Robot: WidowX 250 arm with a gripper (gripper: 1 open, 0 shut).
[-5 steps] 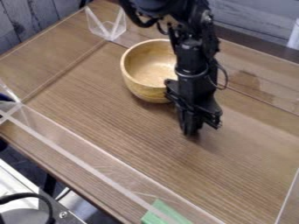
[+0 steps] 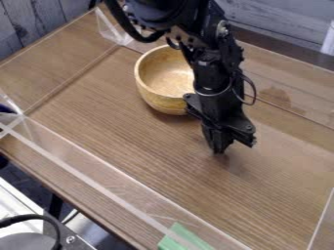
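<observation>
The black robot arm reaches down from the top of the view to my gripper (image 2: 216,137), which is low over the wooden table (image 2: 117,166), just in front of and to the right of a large tan bowl (image 2: 155,73). The gripper looks shut, with nothing visible between its fingers; the tips are dark and small.
A pale green object (image 2: 183,237) lies at the bottom edge. Clear plastic panels run along the left and bottom of the table. A clear object sits at the top left. The table's front and right are free.
The arm has shifted and changed its angle slightly, with its upper part further left. The gripper stays in about the same place. The bowl has not visibly moved.
</observation>
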